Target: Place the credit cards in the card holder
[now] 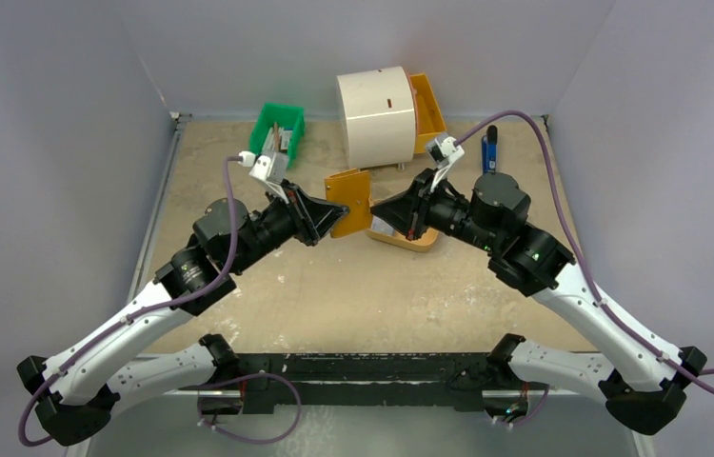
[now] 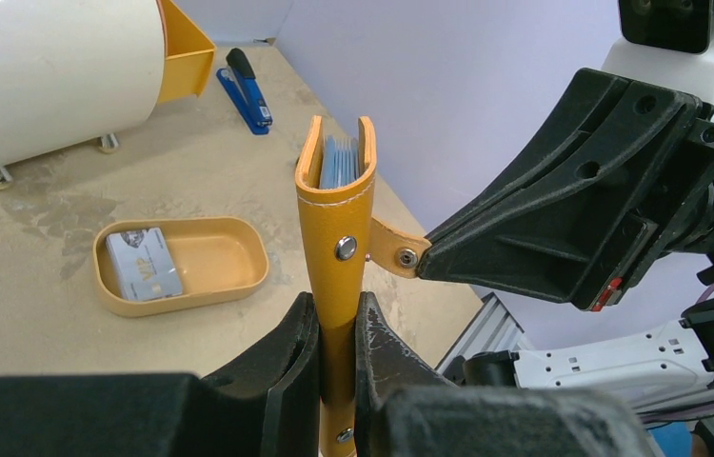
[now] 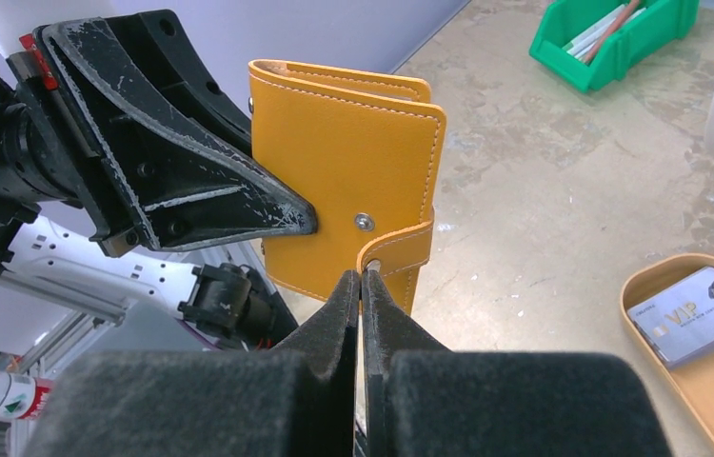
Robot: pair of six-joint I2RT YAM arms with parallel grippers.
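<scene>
Between the two arms the mustard card holder (image 1: pixel 347 203) is held up off the table, its top edge uppermost. My left gripper is shut on its side. Bluish-clear sleeves (image 2: pixel 341 163) show between its covers in the left wrist view. A short strap (image 2: pixel 395 249) with a metal snap sticks out toward my right gripper, whose fingertips are shut at the strap's end, apparently pinching it. The grey VIP cards (image 3: pixel 691 314) lie stacked in a tan tray (image 2: pixel 229 228) on the table.
Behind the arms stand a green bin (image 1: pixel 267 114) with pens and a white drum (image 1: pixel 377 119) with a yellow tray (image 1: pixel 429 109). A blue stapler (image 2: pixel 245 90) lies at the back right. The front table is clear.
</scene>
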